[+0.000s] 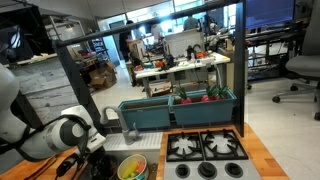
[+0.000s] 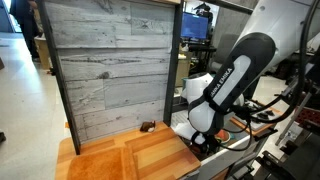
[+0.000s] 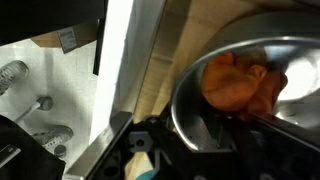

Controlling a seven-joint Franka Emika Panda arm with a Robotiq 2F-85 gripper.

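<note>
My gripper is low at the left of the counter, by the sink area. Beneath the camera in the wrist view is a shiny metal bowl with a soft orange item inside. Dark fingers meet the bowl's near rim, and the gripper appears shut on it; shadow hides the exact contact. A bowl with colourful contents sits just right of the gripper. In the second exterior view, the gripper is low beside the counter edge, its fingertips hard to make out.
A stove top lies to the right. Blue bins, one with red items, line the back of the counter. A faucet rises behind the gripper. Bare wood with an orange mat leaves free room.
</note>
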